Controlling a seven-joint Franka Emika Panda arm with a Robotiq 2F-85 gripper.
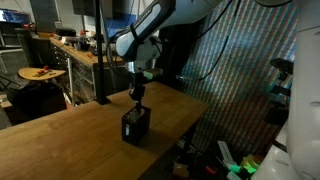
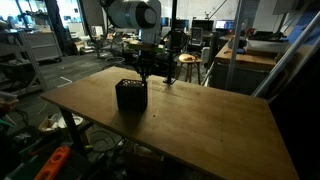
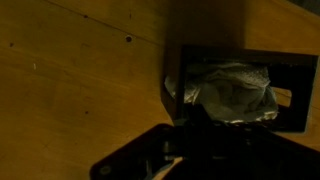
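A dark open-topped box stands on the wooden table, and exterior view 2 shows the same box near the table's left side. Inside it, in the wrist view, lies a crumpled pale sheet or bag; its material is hard to make out. My gripper points down just above the box opening. From the wrist, the dark gripper overlaps the box's near left corner. It is shut, and nothing shows between its fingers, though the picture there is very dark.
Bare wooden table stretches to the box's left in exterior view 1, and there is wide free tabletop in exterior view 2. Behind the table stand a stool and a workbench. A dark post rises at the table's far edge.
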